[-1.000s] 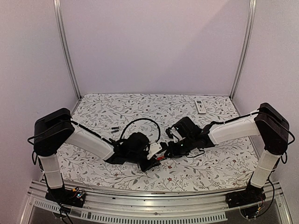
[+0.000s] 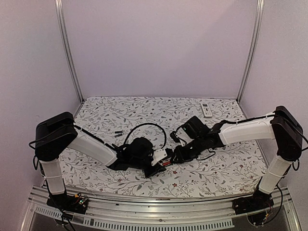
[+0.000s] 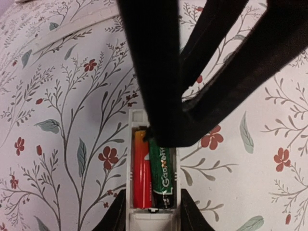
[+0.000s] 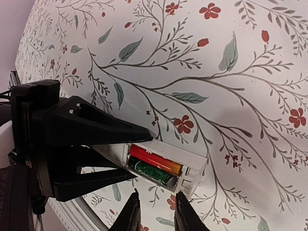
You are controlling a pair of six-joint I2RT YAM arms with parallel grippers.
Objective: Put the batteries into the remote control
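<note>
My left gripper is shut on the white remote control (image 3: 137,118), whose battery compartment faces up. Inside that compartment lie a red battery with an orange end (image 3: 141,171) and a green battery (image 3: 162,175), side by side; the green one is slightly tilted in the left wrist view. My right gripper is part open, its fingertips just off the compartment's side in the right wrist view, with nothing between them. One right finger (image 3: 166,115) covers the upper end of the green battery in the left wrist view, so its seating there is hidden.
Two small dark cylinders (image 2: 118,134) lie on the flowered table cloth (image 2: 144,108) at left. A white device with a small dark screen (image 2: 206,110) rests at the back right. Both grippers are close together near the front middle; the back middle is clear.
My right gripper has shifted slightly to the right, away from the left one. The left arm and the remote have hardly moved.
</note>
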